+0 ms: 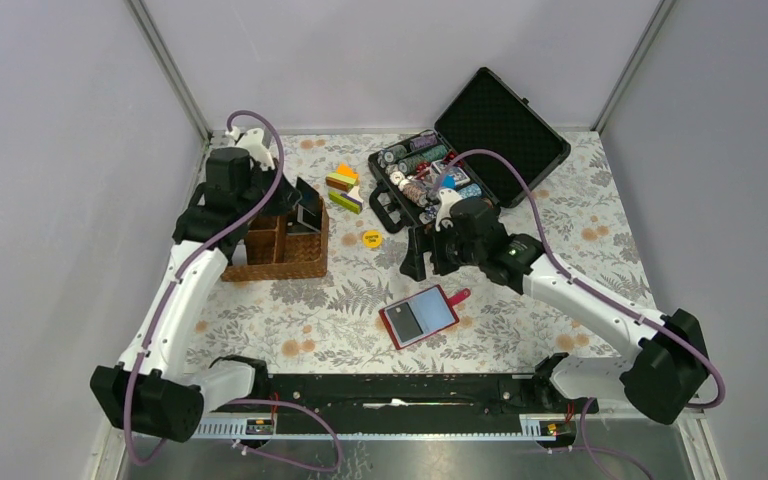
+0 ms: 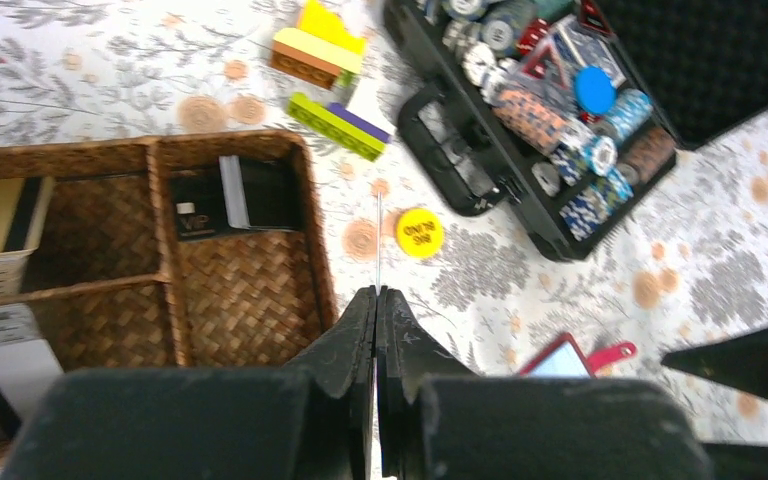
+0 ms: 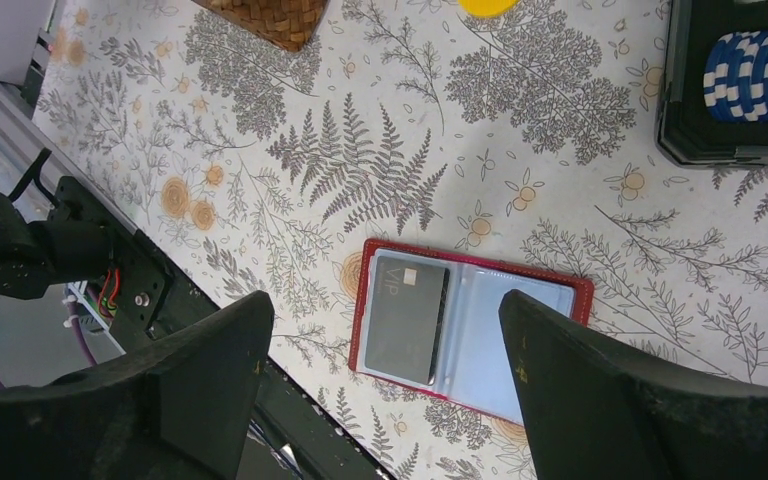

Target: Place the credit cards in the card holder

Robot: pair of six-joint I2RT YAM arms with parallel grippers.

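Observation:
My left gripper is shut on a thin credit card (image 2: 379,235), seen edge-on as a pale line beyond the fingertips. From above, that dark card sticks out tilted from the gripper (image 1: 294,198), over the basket's right part. More dark cards (image 2: 263,195) lie in the basket's right compartment. The red card holder (image 3: 584,298) lies opened out on the table. A grey VIP card (image 3: 403,322) is in its left half; pale blue shows in the other. Above the holder hangs my right gripper, its fingers wide apart and empty.
The woven basket (image 1: 306,270) stands at the left, with boxed decks in other compartments. An open black case (image 1: 501,145) of poker chips is at the back right. Coloured blocks (image 1: 343,182) and a yellow disc (image 1: 372,239) lie between. The table front is mostly clear.

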